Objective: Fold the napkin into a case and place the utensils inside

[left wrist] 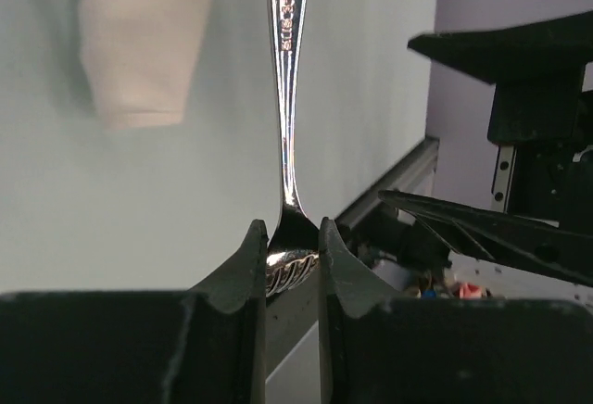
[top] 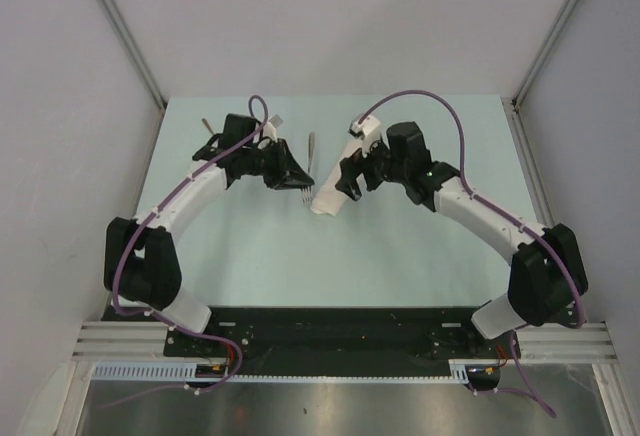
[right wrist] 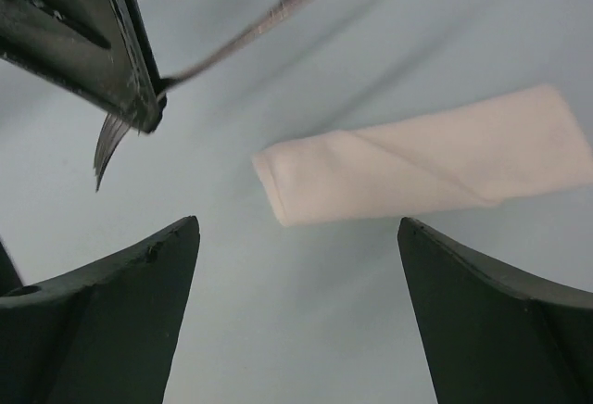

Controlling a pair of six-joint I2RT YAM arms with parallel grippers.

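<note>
The folded pale napkin (top: 332, 192) lies in the middle of the table, a narrow strip seen also in the right wrist view (right wrist: 417, 163). Just left of it my left gripper (top: 298, 180) holds a silver fork (left wrist: 285, 98) upright in the top view, its tines sticking out to the front past the fingertips. My right gripper (top: 351, 178) hangs over the napkin's upper part from the right, open, with nothing between its fingers.
Another slim utensil (top: 206, 126) lies at the back left. The table (top: 240, 266) is clear along the front and at the far right.
</note>
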